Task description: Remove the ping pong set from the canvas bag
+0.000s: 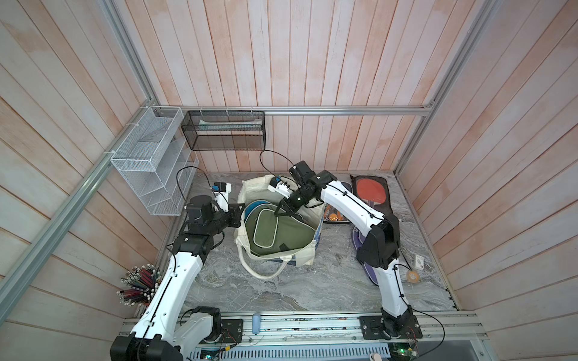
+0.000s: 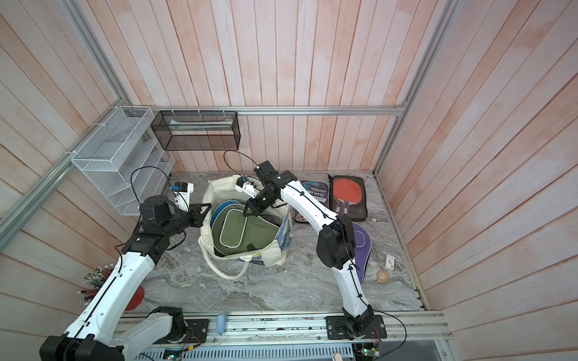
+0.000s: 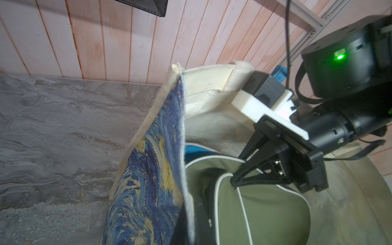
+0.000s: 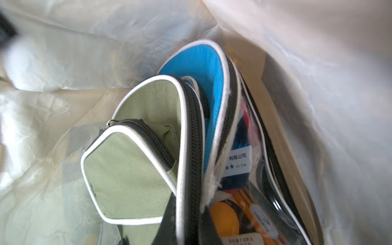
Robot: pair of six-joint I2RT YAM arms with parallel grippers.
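The cream canvas bag (image 1: 306, 255) stands open-topped on the marble table, its outer wall (image 3: 151, 175) blue-patterned. Inside lies a green, white-piped case (image 4: 126, 179) with a pocket. Beside it are a blue case (image 4: 200, 65) and a clear pack with an orange ball (image 4: 224, 218). My right gripper reaches into the bag, its fingers parted either side of the green case's zipped edge; whether they touch it cannot be told. At the bag's left rim, my left gripper is shut with the thin bag wall between its fingers.
Right of the bag lie a black case with a red paddle (image 1: 370, 191), a printed pack (image 2: 315, 191) and a purple case (image 2: 362, 243). A cup of pens (image 1: 139, 285) stands front left. The table before the bag is clear.
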